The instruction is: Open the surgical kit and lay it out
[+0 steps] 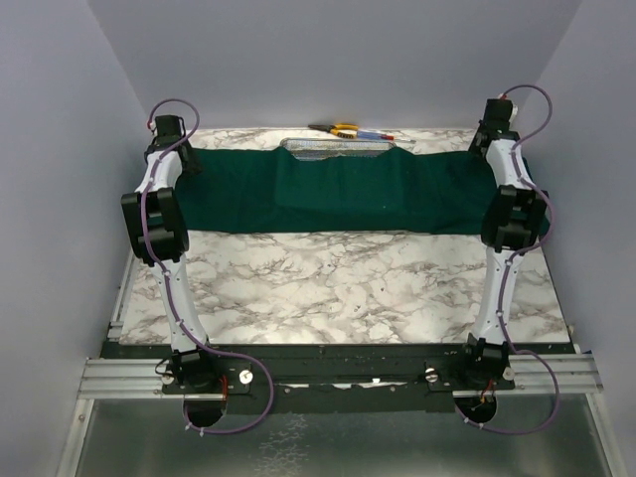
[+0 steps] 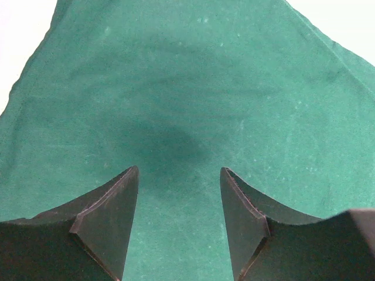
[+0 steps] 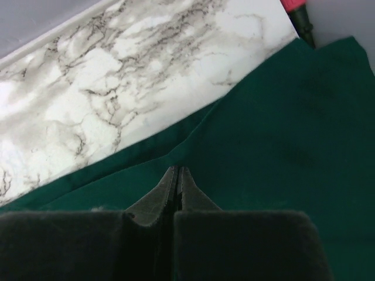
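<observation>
A long dark green cloth (image 1: 338, 199) lies spread across the back half of the marble table, over part of a metal mesh tray (image 1: 336, 146). My left gripper is open over the cloth (image 2: 176, 105) at its left end, nothing between its fingers. At the right end, my right gripper is shut just over the cloth (image 3: 281, 129), near a crease along its back edge; I see nothing held between its fingertips.
Yellow-handled tools (image 1: 345, 128) lie behind the tray. A red-and-black object (image 3: 299, 17) is at the back right corner. The front half of the table (image 1: 338, 288) is clear. Walls stand close on both sides and behind.
</observation>
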